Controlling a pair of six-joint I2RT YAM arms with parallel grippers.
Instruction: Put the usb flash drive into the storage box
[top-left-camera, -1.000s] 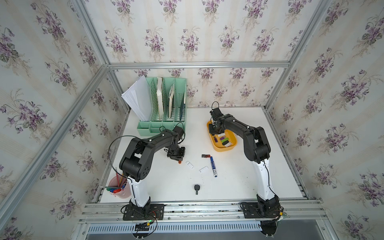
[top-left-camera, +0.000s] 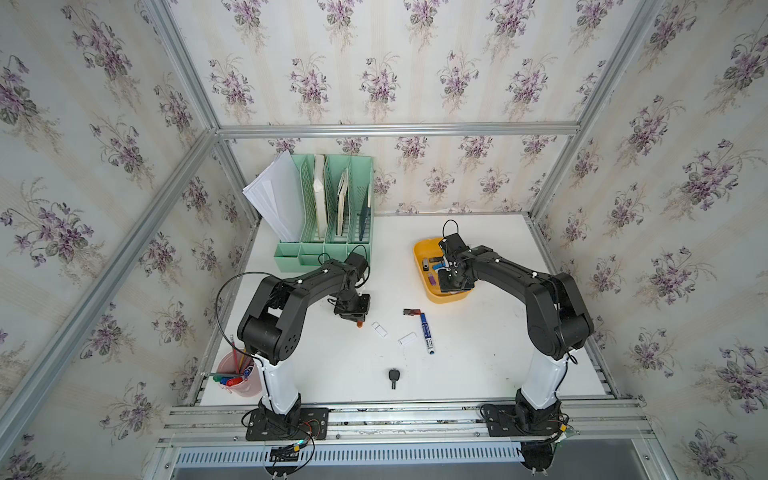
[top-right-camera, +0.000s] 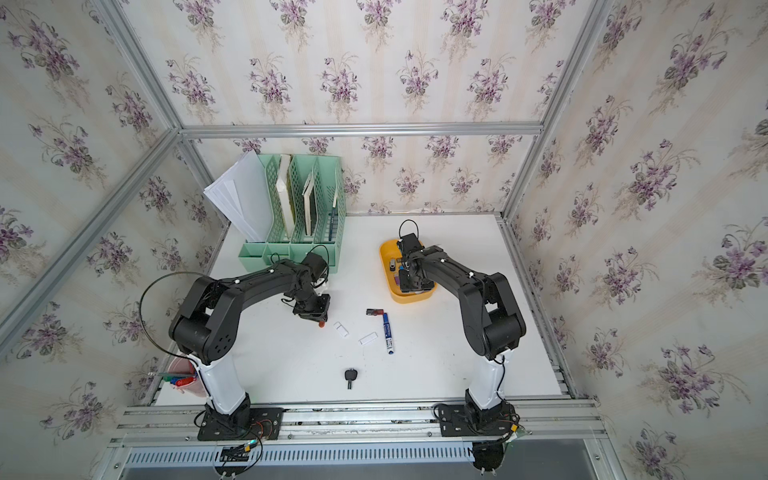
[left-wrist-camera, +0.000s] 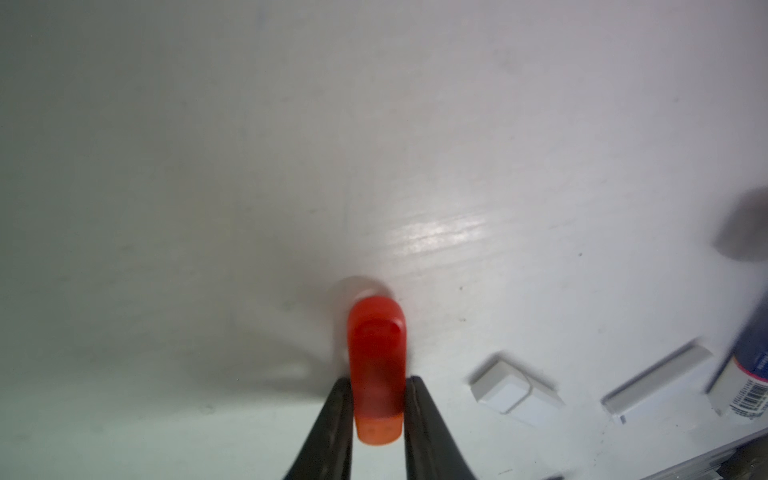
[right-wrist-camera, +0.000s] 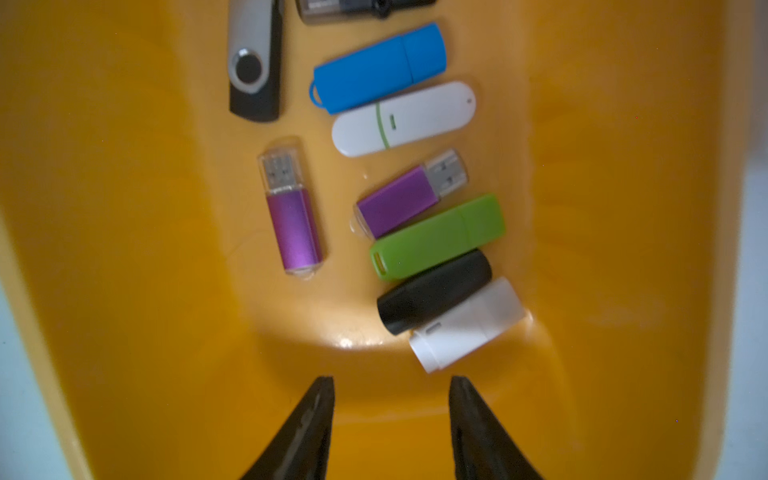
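A red flash drive (left-wrist-camera: 376, 360) with an orange end is held just over the table by my left gripper, which is shut on it. The yellow storage box (top-left-camera: 440, 297) sits right of centre; in the right wrist view it holds several flash drives, blue (right-wrist-camera: 376, 68), white (right-wrist-camera: 404, 118), purple (right-wrist-camera: 292, 224), green (right-wrist-camera: 436, 236) and black (right-wrist-camera: 432, 292). My right gripper is over the box, its fingers apart with nothing between them.
Loose small white items (top-left-camera: 408, 338), a dark red item (top-left-camera: 412, 312), a blue marker (top-left-camera: 425, 334) and a black key-like item (top-left-camera: 393, 376) lie mid-table. A green file organizer (top-left-camera: 292, 256) stands back left, a pink pen cup (top-left-camera: 246, 384) front left.
My right arm has moved toward the front right over the box, now covering more of its near end. The left arm and the red drive look unchanged.
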